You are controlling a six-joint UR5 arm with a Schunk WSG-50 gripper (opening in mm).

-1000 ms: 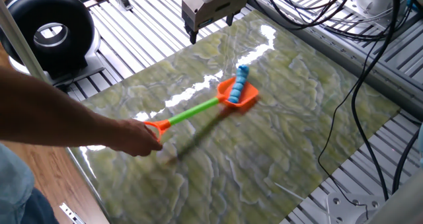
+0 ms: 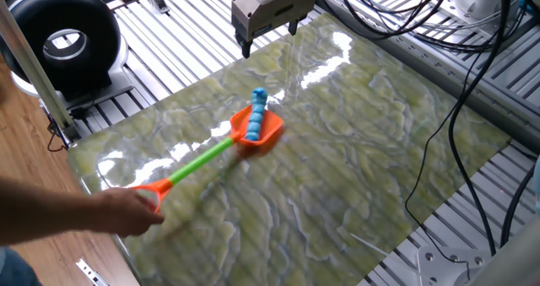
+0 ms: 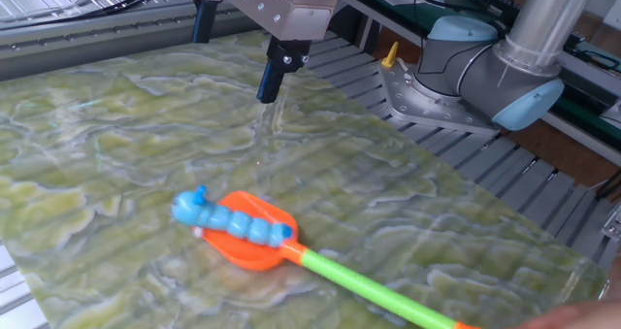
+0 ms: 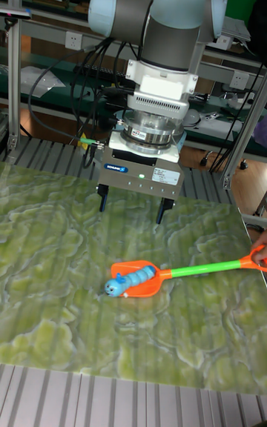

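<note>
A toy shovel with an orange blade (image 2: 272,132), a green shaft (image 2: 201,161) and an orange handle is held by a person's hand (image 2: 126,212) at the left in exterior view 1. Across the blade lies a segmented blue caterpillar toy (image 2: 255,121), its head reaching past the blade's edge. In exterior view 2 the blue toy (image 3: 233,222) shows small antennae. My gripper (image 4: 133,207) hangs over the far part of the table, clear of shovel and toy. Its two dark fingers (image 3: 273,82) stand wide apart, open, with nothing between them.
A green marbled sheet (image 2: 354,168) covers the table and is otherwise largely bare. Black cables (image 2: 460,109) run along the right side in exterior view 1. A black ring-shaped object (image 2: 63,41) stands at the upper left, off the sheet.
The hand has drawn the shovel, with the blue toy riding on its blade, toward the left in exterior view 1. My gripper has stayed in place, open.
</note>
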